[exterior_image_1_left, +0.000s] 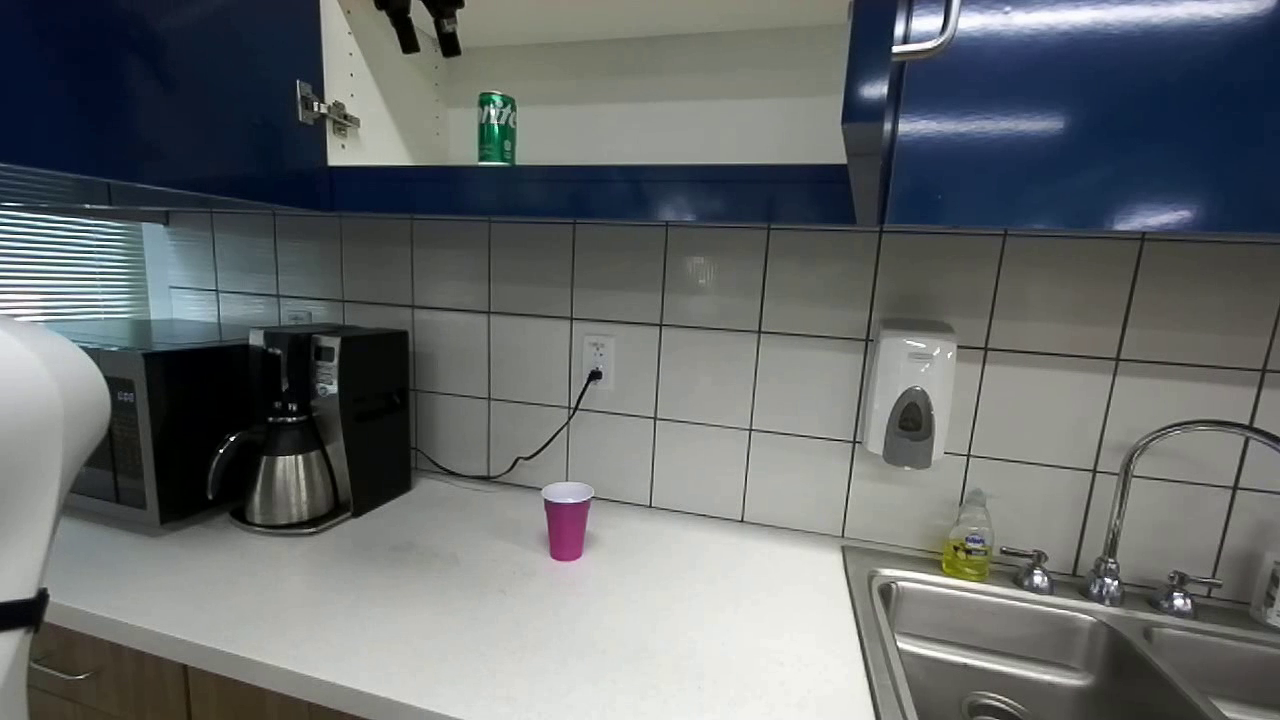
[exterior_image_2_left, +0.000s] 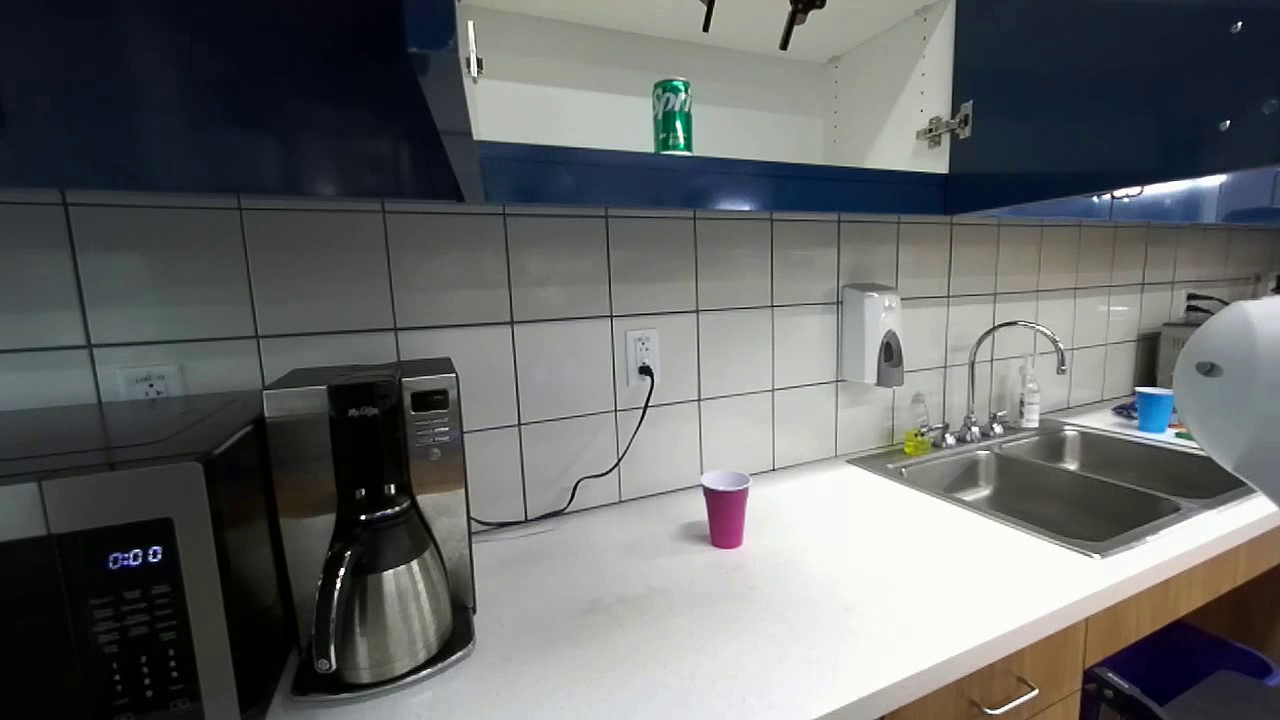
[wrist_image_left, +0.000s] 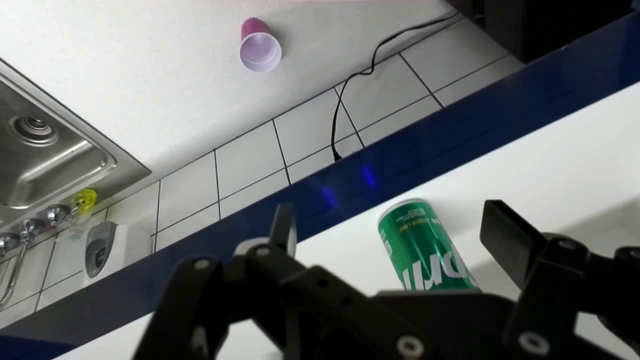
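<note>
A green Sprite can (exterior_image_1_left: 497, 128) stands upright on the shelf of the open cabinet, close to its front edge. My gripper (exterior_image_1_left: 426, 46) hangs at the top of the cabinet opening, above and left of the can in exterior view 1. From the other side, in exterior view 2, the gripper (exterior_image_2_left: 746, 26) is above and to the right of the can (exterior_image_2_left: 673, 116). Its fingers are wide apart with nothing held. In the wrist view the can (wrist_image_left: 424, 249) shows beyond the gap of the open gripper, apart from both fingers.
The cabinet's blue front edge (exterior_image_1_left: 600, 192) runs below the can. On the counter stand a pink cup (exterior_image_1_left: 567, 523), a coffee maker (exterior_image_1_left: 378, 420) and a microwave (exterior_image_2_left: 114, 564); a sink (exterior_image_1_left: 1020, 648) lies to the right. The shelf right of the can is clear in exterior view 1.
</note>
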